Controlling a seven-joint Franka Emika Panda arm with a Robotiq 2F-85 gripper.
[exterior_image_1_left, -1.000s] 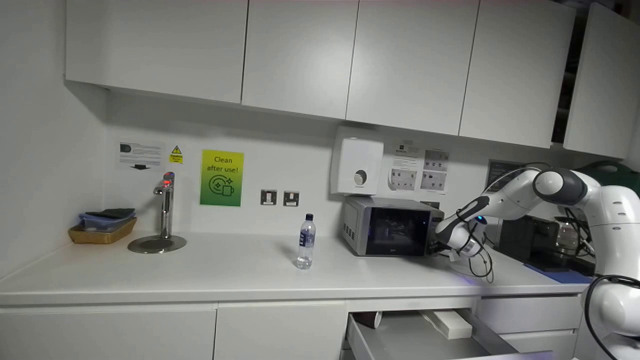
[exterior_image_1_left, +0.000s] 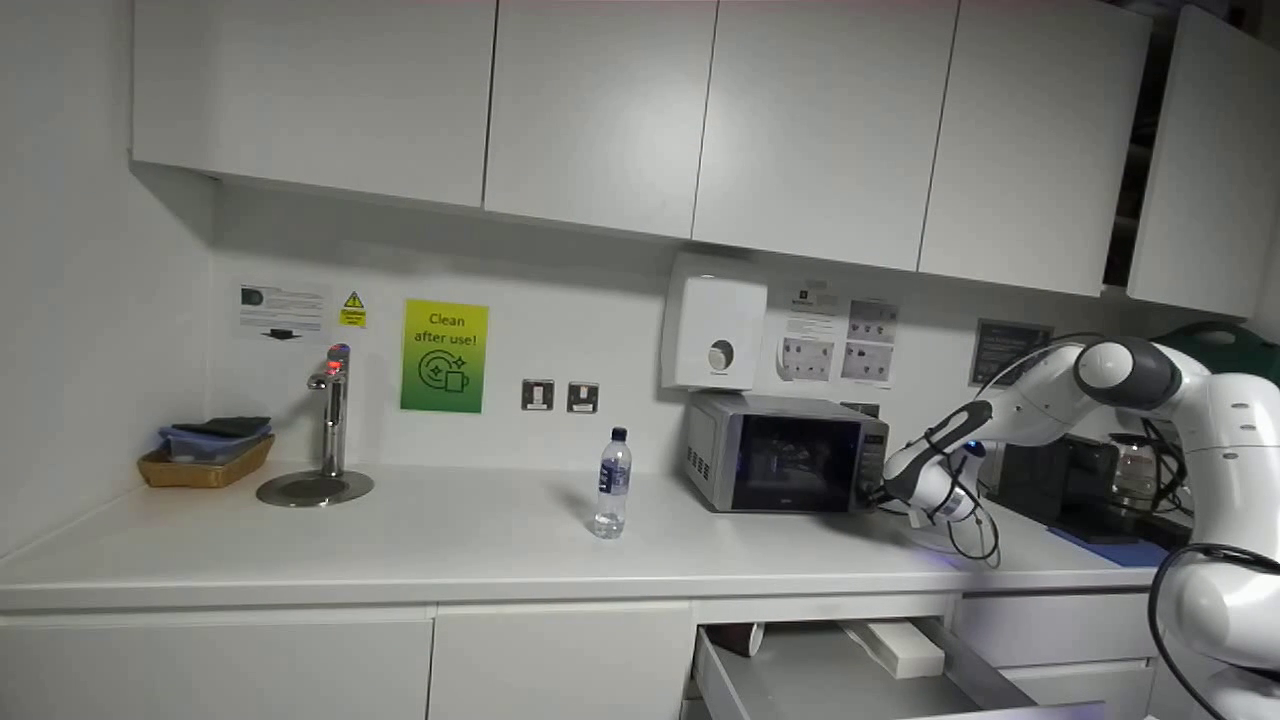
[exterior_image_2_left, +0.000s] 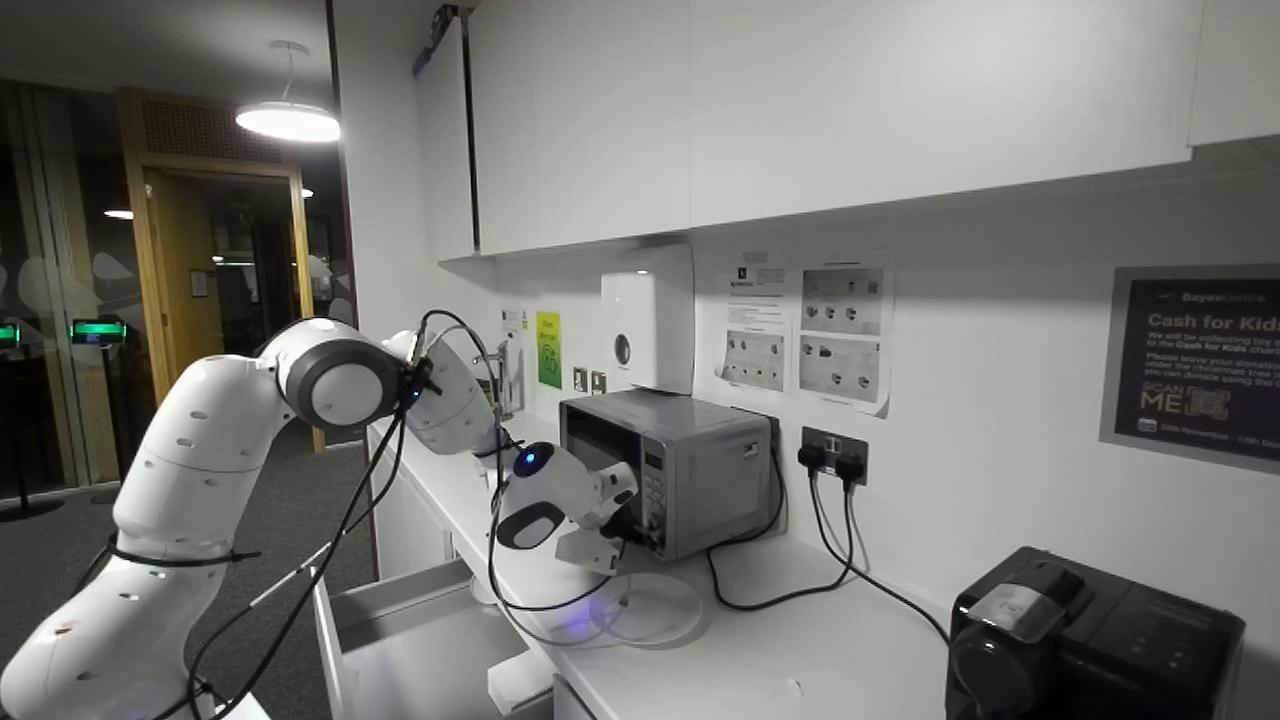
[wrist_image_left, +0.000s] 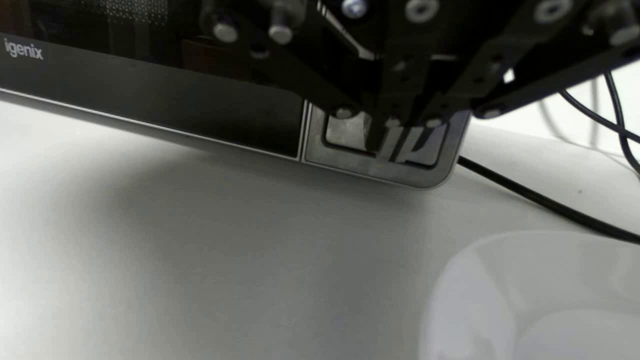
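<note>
A silver microwave (exterior_image_1_left: 708, 450) with a dark glass door (exterior_image_1_left: 792, 463) stands on the counter, its door closed. In the wrist view, the square button (wrist_image_left: 345, 130) sits at the lower right corner of the front. My gripper is shut, with nothing showing between its fingers, and its tips overlap the button's face. Whether they touch it is hard to tell. In exterior view 2 the gripper (exterior_image_2_left: 638, 528) is close in front of the microwave's control panel (exterior_image_2_left: 654, 486).
A white plate (exterior_image_2_left: 684, 620) lies on the counter beneath the gripper. Left of the microwave stands a water bottle (exterior_image_1_left: 611, 486). The drawer (exterior_image_1_left: 816, 678) below is open. Power cables (exterior_image_2_left: 828, 576) trail behind, and a black coffee machine (exterior_image_2_left: 1116, 648) stands to the right.
The forearm and hand have shifted slightly right and down in exterior view 1, staying by the microwave's right side. The microwave, bottle and drawer look the same.
</note>
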